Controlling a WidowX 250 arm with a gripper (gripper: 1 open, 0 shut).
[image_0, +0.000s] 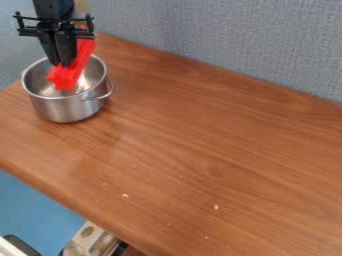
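A steel pot (64, 105) with a handle stands on the wooden table at the left. My black gripper (64, 61) reaches down over the pot from the top left, next to a red object (75, 70) that is tilted inside or just above the pot's rim. The fingertips are small and partly against the red object, so whether they are shut on it I cannot tell.
The wooden table (214, 150) is clear to the right and front, apart from small pale specks. A grey textured wall (241, 40) runs along the back. Blue floor (40, 200) shows beyond the left edge.
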